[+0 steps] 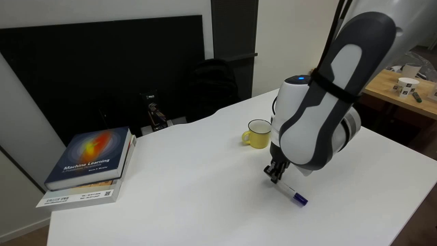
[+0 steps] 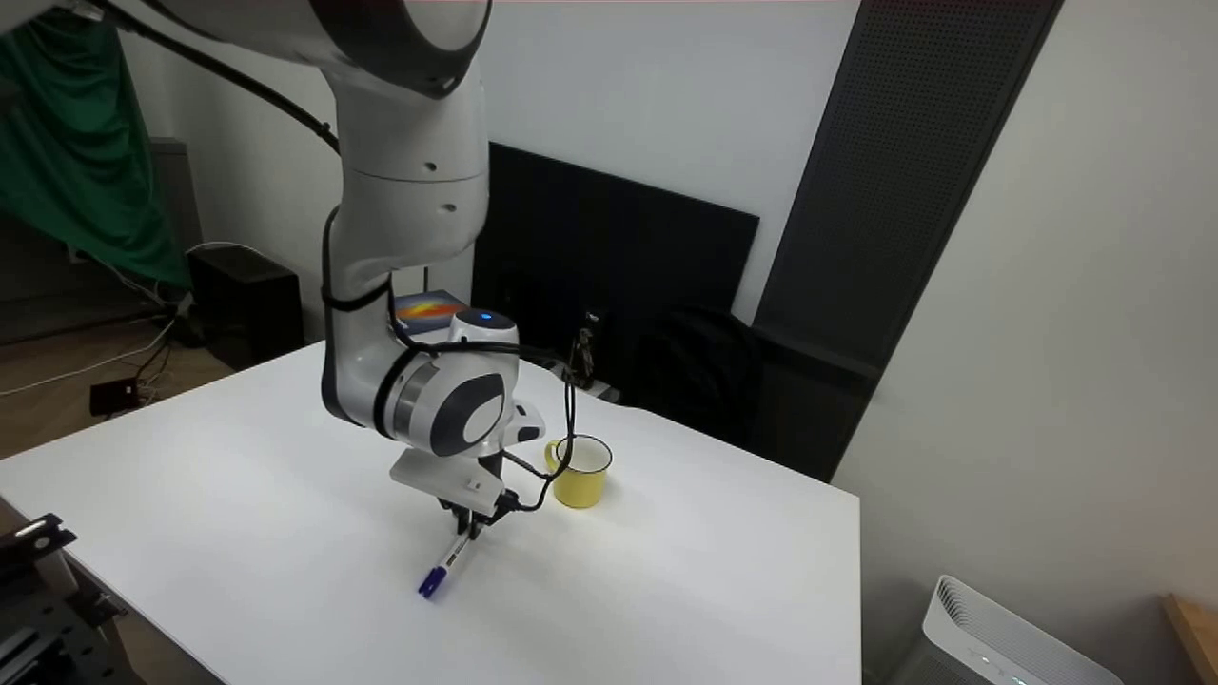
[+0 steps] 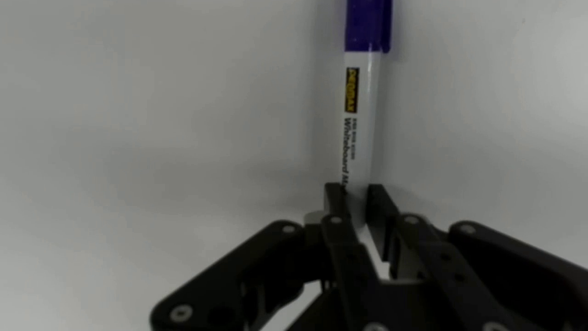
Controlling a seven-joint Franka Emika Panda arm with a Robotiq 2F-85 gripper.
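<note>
A white whiteboard marker with a purple-blue cap runs up from between the fingers in the wrist view. My gripper is shut on its white barrel, a finger pad on either side, and the end away from the cap is hidden by the fingers. In exterior view 1 the marker slants down to the right from the gripper, cap lowest, close over the white table. Whether the cap touches the tabletop I cannot tell. A yellow mug stands upright behind the gripper, apart from it.
Two stacked books lie at the table's left end in exterior view 1. The white table is bare between them and the arm. From exterior view 2, the mug is close to the arm's hanging cable.
</note>
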